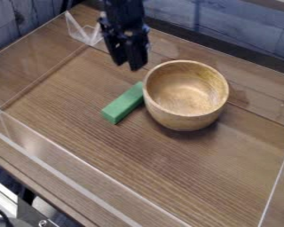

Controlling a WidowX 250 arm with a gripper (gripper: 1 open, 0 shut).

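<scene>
My gripper (123,58) hangs at the top middle of the view, open and blurred, above and behind a green block (123,104). The green block lies on the wooden table just left of a round wooden bowl (186,111), close beside it. Nothing shows between the fingers.
The wooden table (132,177) is clear in the front and on the left. Its left edge shows at the lower left, with a dark area beyond. There is free room to the right behind the bowl.
</scene>
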